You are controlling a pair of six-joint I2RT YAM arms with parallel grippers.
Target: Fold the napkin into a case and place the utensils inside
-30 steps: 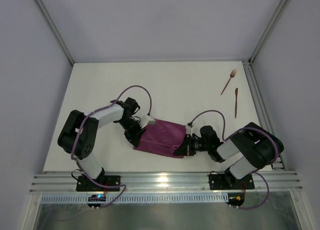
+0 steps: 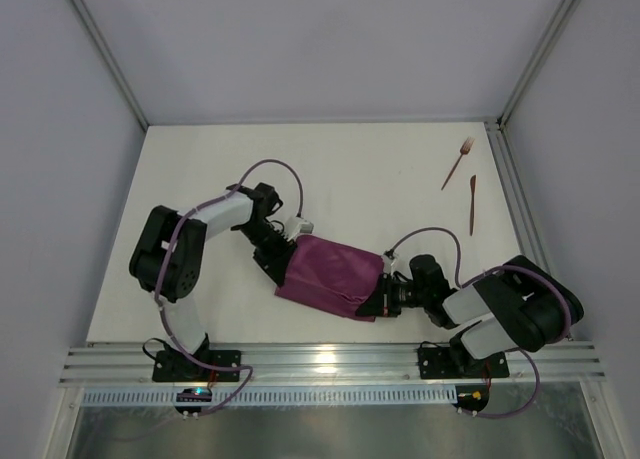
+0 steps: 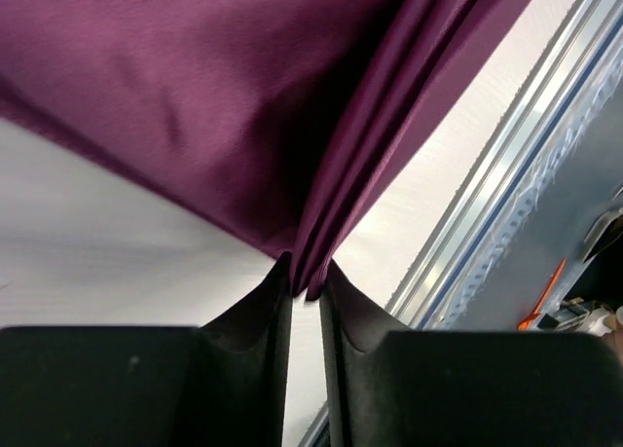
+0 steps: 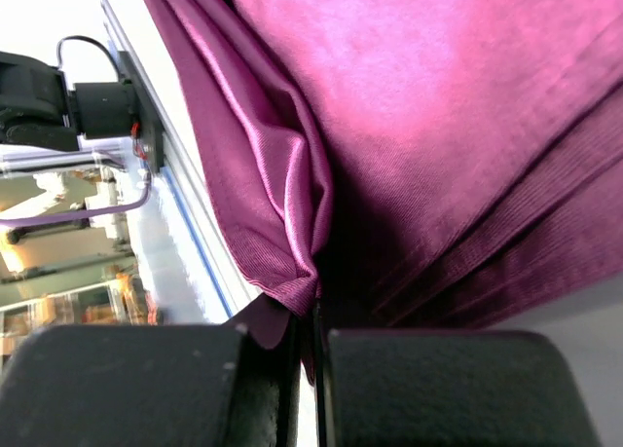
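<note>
The dark purple napkin (image 2: 330,271) lies folded between the two arms near the front of the table. In the left wrist view my left gripper has the napkin's gathered edge (image 3: 355,160) between its fingertips, with a narrow gap between the fingers; whether it grips cannot be told. My right gripper is shut on a bunched fold of the napkin (image 4: 277,174) at its right end. A copper fork (image 2: 460,159) and a copper knife (image 2: 473,205) rest at the table's right side, apart from the napkin.
Bare white table (image 2: 330,179) spreads behind the napkin and up to the utensils. Along the front runs a metal rail (image 2: 320,357), close to the napkin's near edge. Walls enclose the back and both sides.
The fork and knife stay where they were.
</note>
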